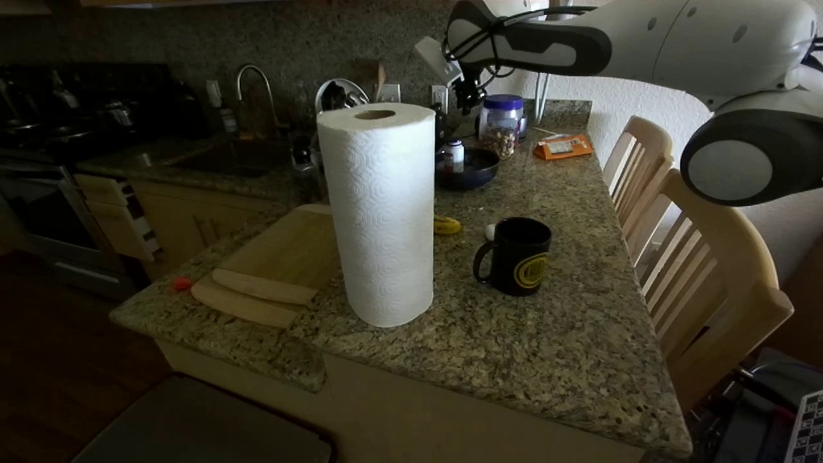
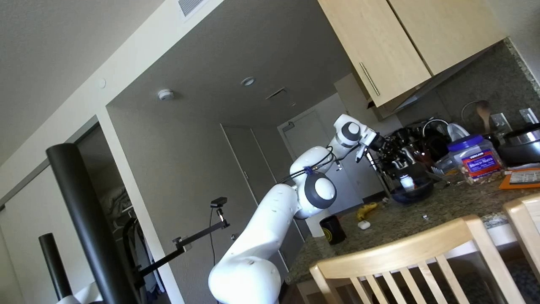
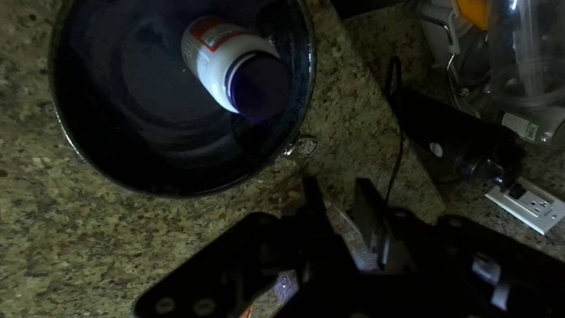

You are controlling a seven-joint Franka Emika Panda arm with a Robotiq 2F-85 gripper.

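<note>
In the wrist view my gripper is open, with a gap between its dark fingers and nothing held. Exterior view 1 has the gripper [image 1: 467,100] high over the far end of the counter, above and near a dark round pan [image 1: 470,171]. Inside the pan [image 3: 106,164] is a white bottle [image 3: 217,66] with a dark purple cap and a red label patch. That bottle [image 2: 406,183] also shows in exterior view 2, apart from the gripper [image 2: 368,149], which is up and to its left.
A nut jar [image 1: 501,123] with a purple lid stands behind the pan. Nearer are a banana [image 1: 447,225], a black mug [image 1: 521,258] and a tall paper towel roll [image 1: 382,224]. Wooden chairs [image 1: 698,270] line the right edge. Front right counter is clear.
</note>
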